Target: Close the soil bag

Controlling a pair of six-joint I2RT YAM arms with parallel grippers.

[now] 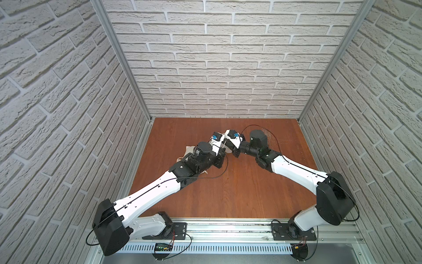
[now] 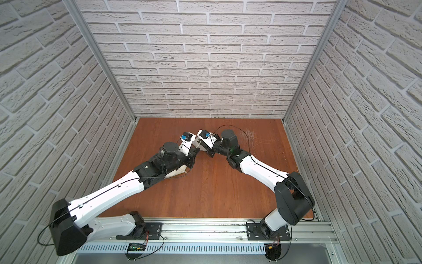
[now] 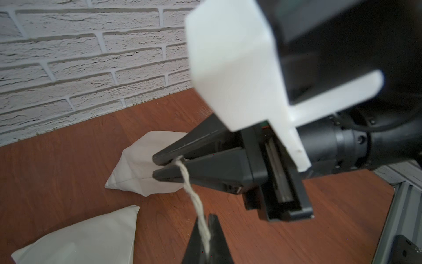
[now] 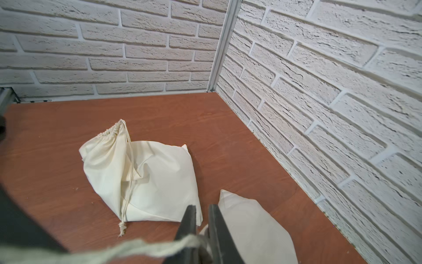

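Note:
A pale twisted cord [image 3: 194, 198] runs between my two grippers in the left wrist view. My left gripper is shut on its lower part. At its upper end, my right gripper pinches it between shut fingers. The cord [image 4: 127, 249] also crosses the bottom left of the right wrist view; which bag it belongs to is hidden. Cream cloth sits right behind the right fingers as a bag [image 3: 142, 165]. A gathered bag [image 4: 149, 180] with drawstring neck lies farther left on the table. Overhead, both gripper heads nearly meet and cover most of the cloth.
Another cream bag part [image 3: 85, 239] shows at the lower left of the left wrist view. In the right wrist view, plain cloth [image 4: 255, 226] lies behind the fingers. The front and right of the brown table [image 1: 259, 193] are free; brick walls enclose it.

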